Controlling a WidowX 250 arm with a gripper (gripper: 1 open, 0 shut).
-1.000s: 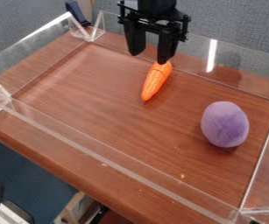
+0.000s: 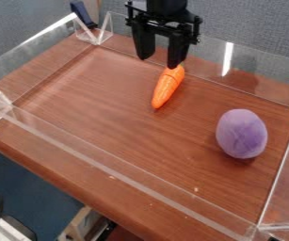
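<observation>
An orange carrot [image 2: 168, 87] lies on the wooden tabletop [image 2: 109, 122], its tip toward the front. A purple oval object [image 2: 241, 134], like an eggplant or egg, rests at the right. Above the carrot's back end, my black gripper [image 2: 161, 49] points down with its two fingers spread apart and nothing visible between them.
Clear plastic walls [image 2: 134, 181] border the work area on its sides, with clear corner pieces at the left. The left and middle of the tabletop are empty. A grey wall stands behind.
</observation>
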